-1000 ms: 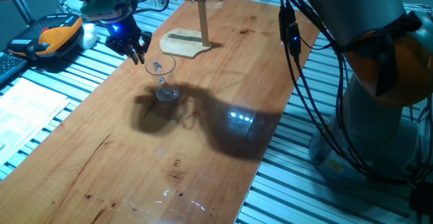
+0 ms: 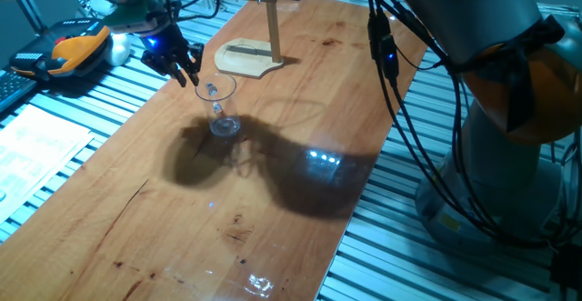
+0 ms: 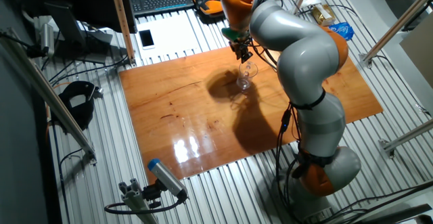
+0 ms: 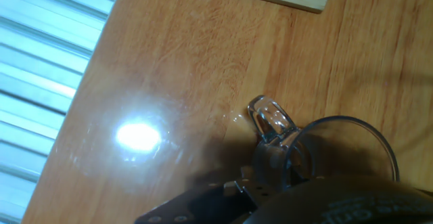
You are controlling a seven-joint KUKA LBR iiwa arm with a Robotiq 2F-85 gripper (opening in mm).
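A clear glass mug (image 2: 224, 125) stands upright on the wooden table, and its handle (image 4: 272, 118) shows in the wrist view. Just above the mug's rim, on the far left side in exterior view 1, hangs my gripper (image 2: 188, 79). Its dark fingers point down, close together in that view, and nothing is visible between them. From the second exterior view, the gripper (image 3: 244, 58) appears right by the mug (image 3: 244, 84). Gripper parts cover the mug's lower edge in the wrist view. How far the fingers stand apart is unclear.
Behind the mug is a wooden stand (image 2: 250, 58) with a hooked crossbar. A keyboard (image 3: 161, 1), white sheet (image 3: 172, 34) and orange-black device (image 2: 68, 48) lie off the table's far side. The table's front part (image 2: 155, 237) is clear.
The arm has shifted slightly, its cables and shadow moving a little to the left in exterior view 1. The mug has stayed in place.
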